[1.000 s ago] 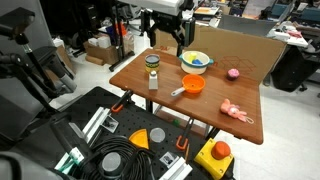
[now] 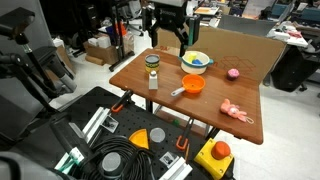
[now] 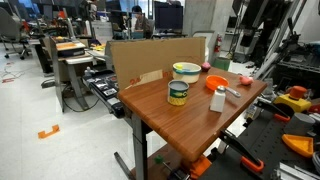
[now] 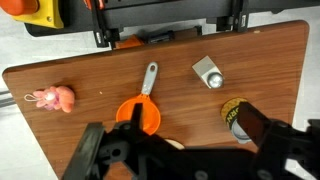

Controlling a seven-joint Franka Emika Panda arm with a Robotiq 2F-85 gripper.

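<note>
My gripper [image 2: 168,48] hangs well above the brown table [image 2: 215,122], its fingers wide apart and nothing visible between them. An orange strainer [image 4: 130,113] shows ahead of the fingers in the wrist view, with a light grey handle. A small white bottle [image 2: 153,82] and a can with a yellowish band [image 2: 152,62] stand toward the left of the table in exterior view 1. Behind the orange strainer sits a white and yellow bowl [image 3: 186,72] with something blue inside. A pink toy [image 2: 234,111] lies at the table's right side.
A small dark pink round object [image 2: 233,74] rests near the back right. Upright brown board [image 3: 160,57] closes off the table's back edge. Beside the robot base is a red emergency button on a yellow box [image 2: 214,157]. Bare tabletop surrounds the pink toy.
In exterior view 1 my gripper has shifted slightly right, still open. The objects on the table have stayed in place.
</note>
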